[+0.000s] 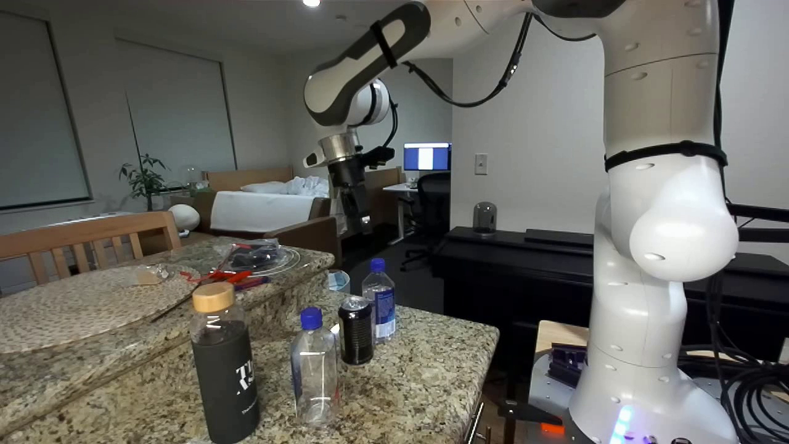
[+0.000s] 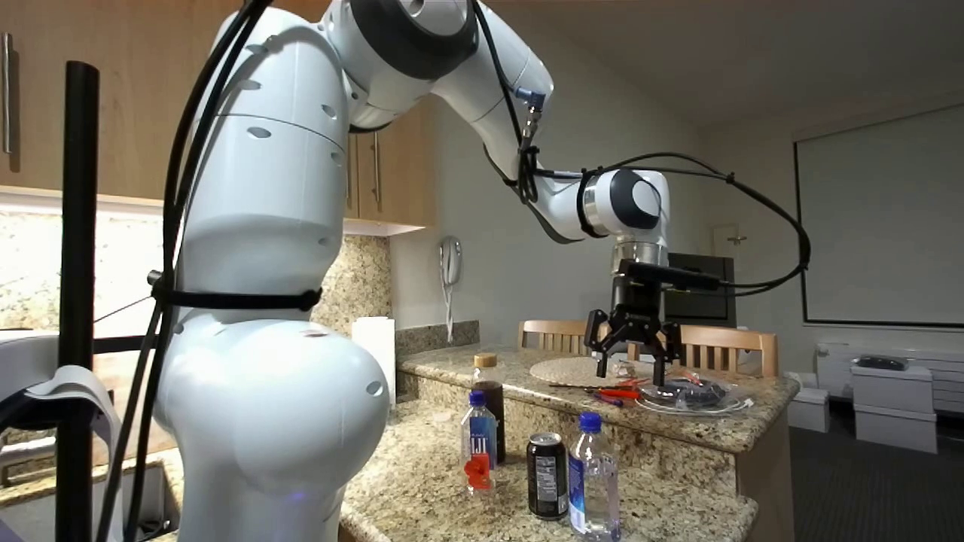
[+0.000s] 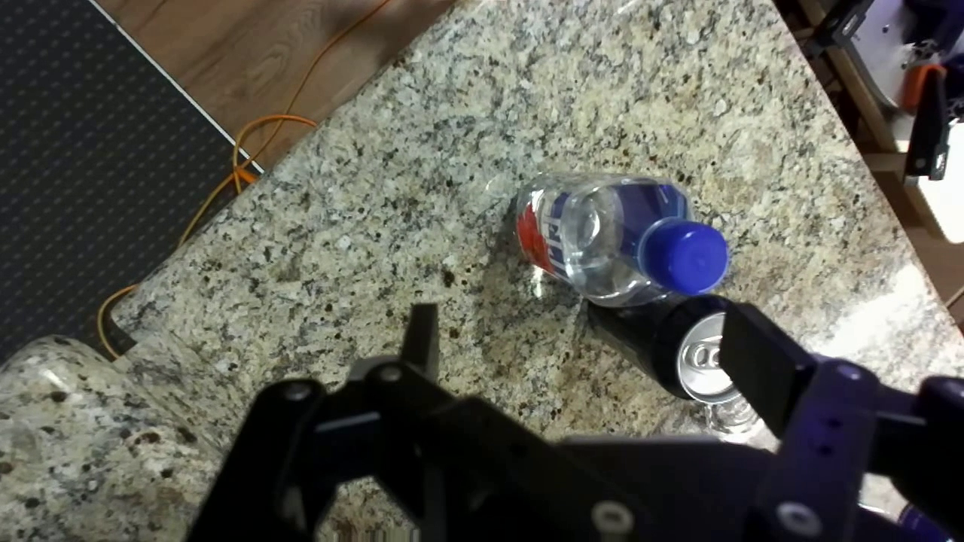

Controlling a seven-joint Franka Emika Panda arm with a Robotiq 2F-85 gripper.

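My gripper (image 2: 630,372) hangs in the air above the counter, its fingers wide apart with nothing between them. In the wrist view, a clear water bottle (image 3: 587,236) with a blue cap stands beyond the fingers, beside a black can (image 3: 652,342) that one finger partly covers. A second blue-capped bottle (image 1: 315,374) stands nearer the first exterior camera, and a dark bottle with a wooden lid (image 1: 227,377) is to its left. All of these stand upright on the granite counter (image 1: 436,362), below the gripper and apart from it.
A raised granite ledge (image 2: 723,429) borders the counter, holding a round woven mat (image 1: 81,311), red-handled tools (image 2: 619,392) and a bagged dark cable (image 2: 691,392). Bare counter lies beside the bottle in the wrist view. Wooden chairs (image 2: 732,348) stand behind the ledge.
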